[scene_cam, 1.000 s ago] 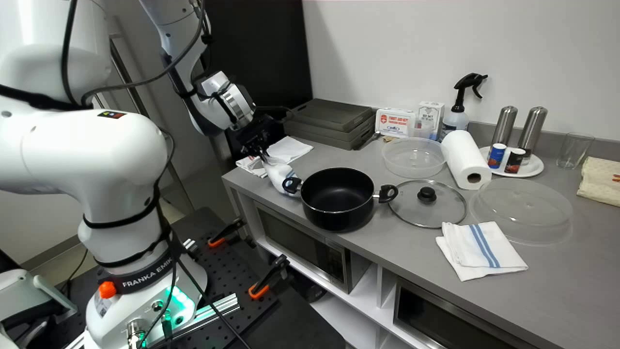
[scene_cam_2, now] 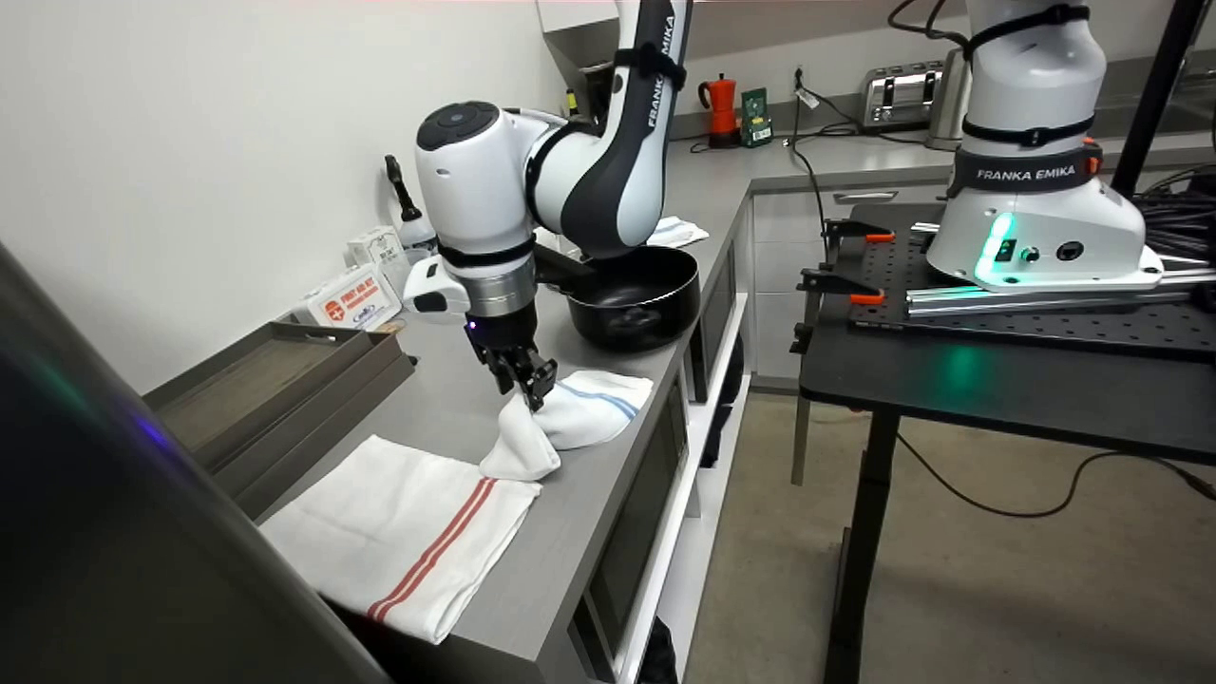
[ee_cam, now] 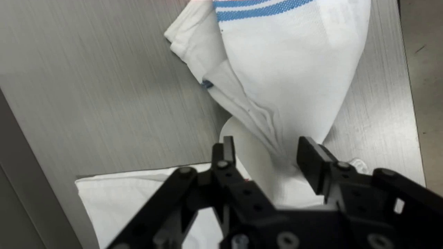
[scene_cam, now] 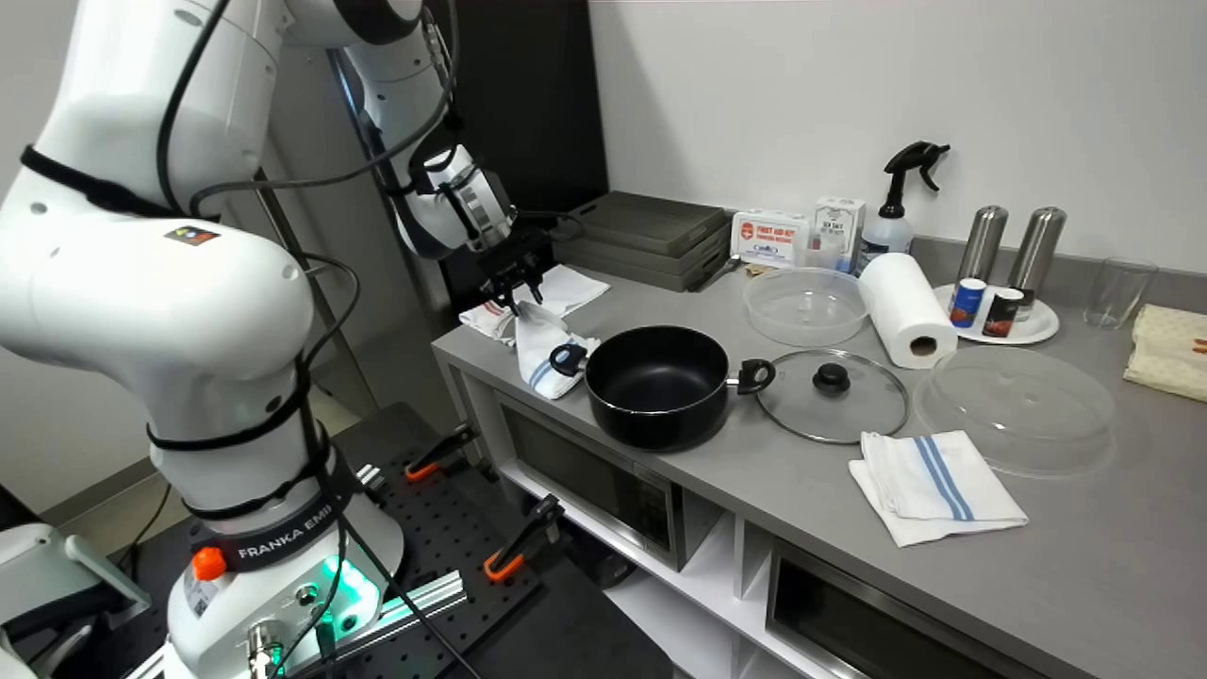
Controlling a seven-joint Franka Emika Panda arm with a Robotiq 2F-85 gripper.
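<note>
A white towel with blue stripes (scene_cam: 551,356) lies beside the black pot (scene_cam: 658,379), partly under its left handle. Just over the towel's bunched end is my gripper (scene_cam: 522,299), pointing down. In the wrist view the two fingers of the gripper stand apart, with gathered white cloth (ee_cam: 265,120) below and between them. Whether the pads touch the cloth cannot be made out. A folded white towel with red stripes (scene_cam_2: 399,530) lies flat near the counter's end, and the bunched cloth (scene_cam_2: 522,443) overlaps its corner.
Stacked grey trays (scene_cam: 653,240) stand behind the towels against the wall. A glass lid (scene_cam: 832,396), a paper roll (scene_cam: 906,307) and another blue-striped towel (scene_cam: 936,487) lie to the right. The counter's front edge runs close beside the towel.
My gripper has shifted a little to the right in exterior view 1. The blue-striped towel spreads lower and wider toward the front edge than before.
</note>
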